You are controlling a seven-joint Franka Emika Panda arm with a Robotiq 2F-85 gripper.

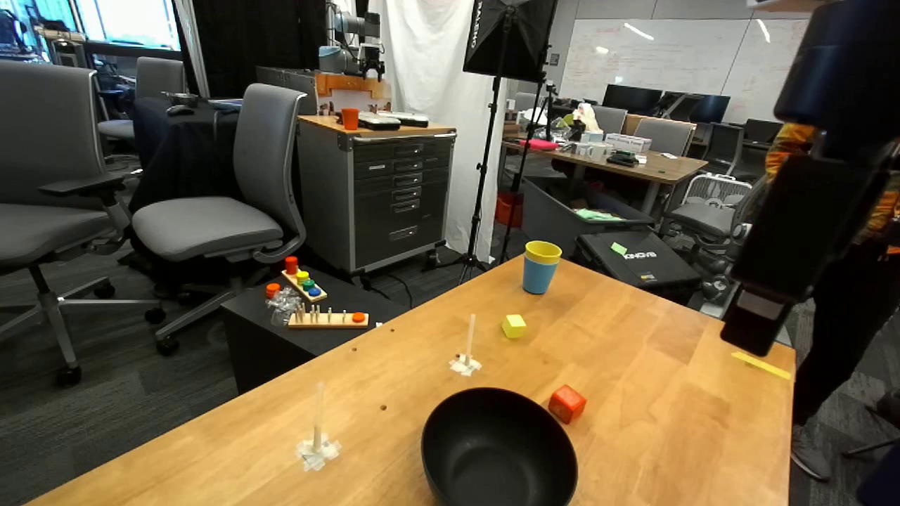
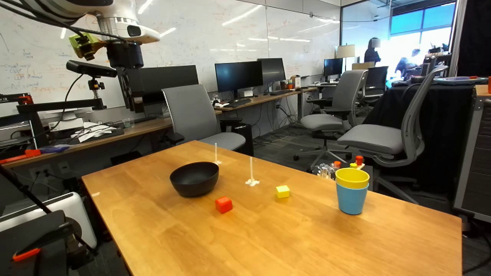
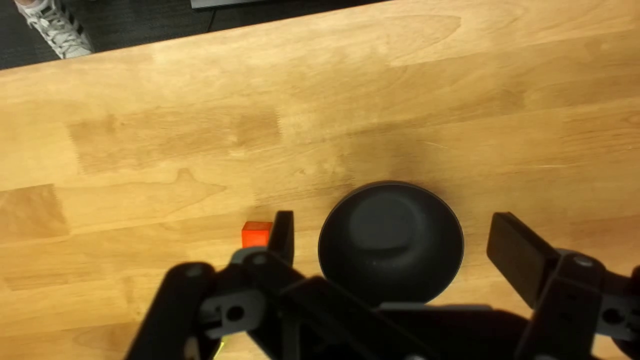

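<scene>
An empty black bowl (image 1: 498,451) stands on the wooden table, with a red cube (image 1: 567,404) close beside it. Farther off lies a yellow cube (image 2: 282,191). A yellow cup nested in a blue cup (image 2: 352,200) stands toward the far end of the table. My gripper is open, its two fingers wide apart with nothing between them. From the wrist, the bowl (image 3: 391,264) shows far below, in the gap between the fingers, and the red cube (image 3: 256,233) is partly covered by the left finger. The second exterior view has the gripper (image 2: 133,103) high above the table.
Two thin upright pegs, the nearer peg (image 1: 318,417) and the farther peg (image 1: 470,341), are taped to the table near one long edge. A strip of yellow tape (image 1: 761,365) marks the opposite side. Much of the tabletop (image 2: 276,239) is bare.
</scene>
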